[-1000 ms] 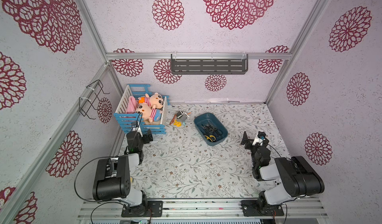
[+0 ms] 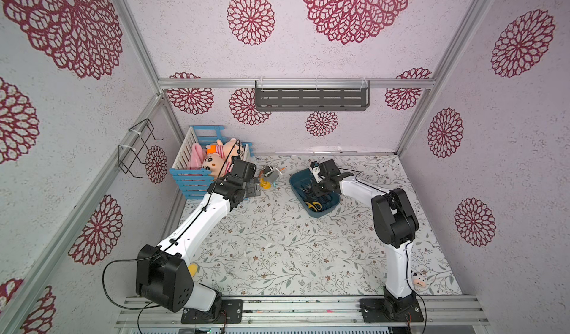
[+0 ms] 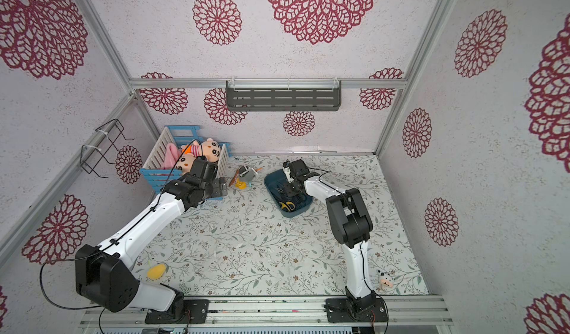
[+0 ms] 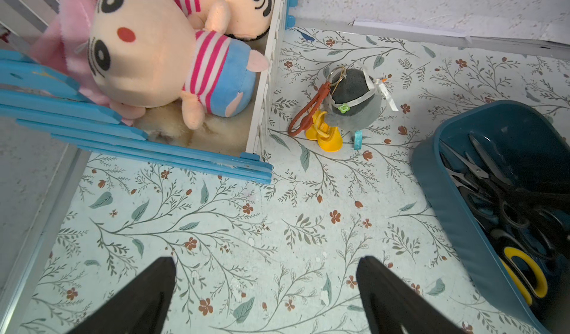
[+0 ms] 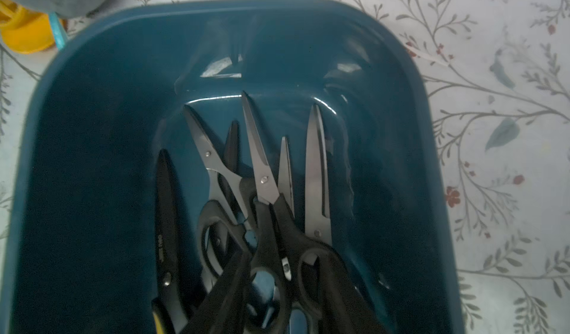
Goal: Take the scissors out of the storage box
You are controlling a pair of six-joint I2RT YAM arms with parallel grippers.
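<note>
Several scissors lie in the blue storage box, mostly black-handled with silver blades; one pair has yellow-lined handles. In the right wrist view my right gripper reaches down into the box, its fingers part open on either side of a black-handled pair. Whether they touch those handles I cannot tell. From above, the right arm covers part of the box. My left gripper stands open and empty in front of the toy crate, apart from the box.
A blue-and-white crate with plush dolls stands at the back left. Beside it sits a small grey toy with yellow feet. Front table area is clear but for a yellow item near the left arm's base and a small black-and-white toy near the right arm's base. A grey shelf hangs on the back wall.
My right gripper has swung inward from the right side of the table to over and into the box. The left arm has stretched forward towards the crate's right side.
</note>
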